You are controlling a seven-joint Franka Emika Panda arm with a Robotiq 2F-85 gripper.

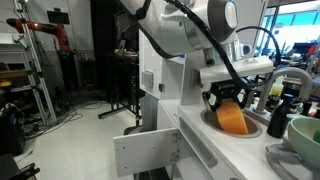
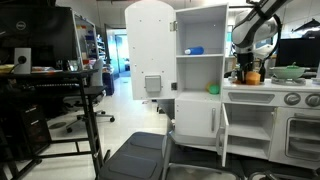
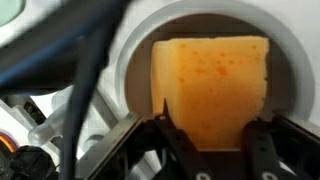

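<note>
An orange block-like thing, perhaps a sponge, stands tilted in the round sink basin. In the wrist view the orange block fills the middle, its upper end inside the grey basin. My gripper is down at the basin, right at the block. From the wrist, dark fingers come up on both sides of the block's lower part, with the block between them. Whether they press on it cannot be made out. The exterior view 2 shows the orange block small, at the counter.
Beside the basin stand a faucet and a dark bottle. A green bowl sits at the right counter edge. Below, a cabinet door hangs open. A blue item lies on a shelf.
</note>
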